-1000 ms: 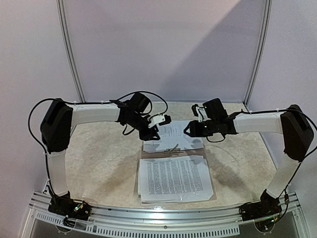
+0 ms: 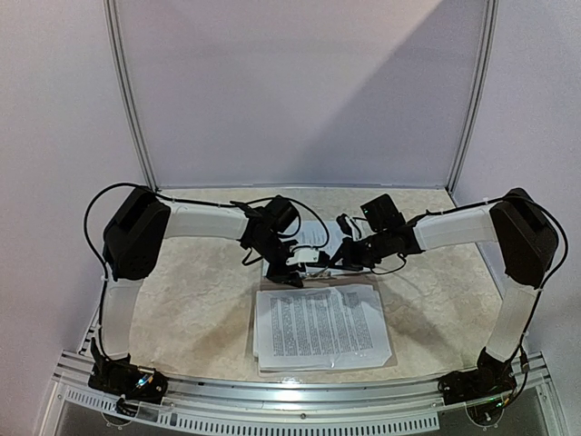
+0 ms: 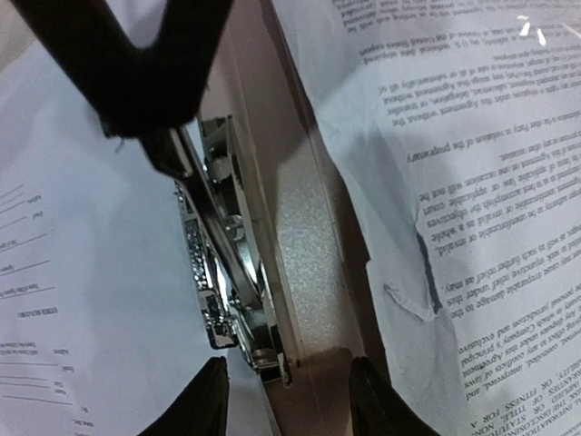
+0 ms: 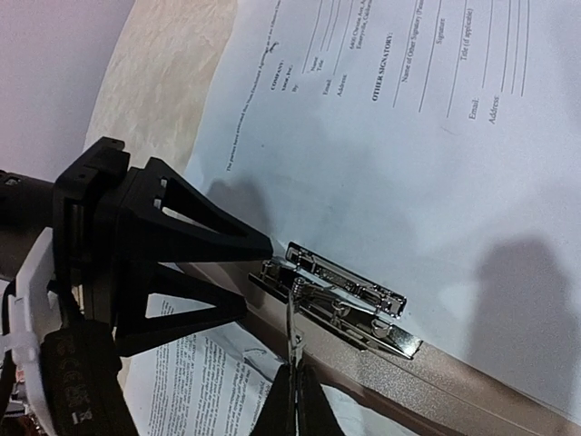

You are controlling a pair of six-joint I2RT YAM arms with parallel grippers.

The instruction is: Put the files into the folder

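Observation:
The folder's brown spine (image 2: 381,282) runs between two paper stacks. A metal clip (image 4: 340,304) is fixed along it, its thin lever (image 3: 218,227) raised. My right gripper is shut with the lever's end between its fingertips. My left gripper stands open low over the spine, the clip's end lying between and just ahead of its fingers. Printed files (image 2: 322,322) lie on the near half, a torn edge (image 3: 408,300) facing the spine. More sheets (image 4: 408,182) lie on the far half. In the top view both grippers cover most of the clip.
Bare tabletop (image 2: 200,309) lies left and right of the folder. A metal rail (image 2: 300,388) bounds the front edge. The two grippers are close together over the clip, leaving little room between them.
My left gripper has moved right and toward the near side, down to the clip. The right gripper has moved left onto the clip's lever. The paper stacks have stayed put.

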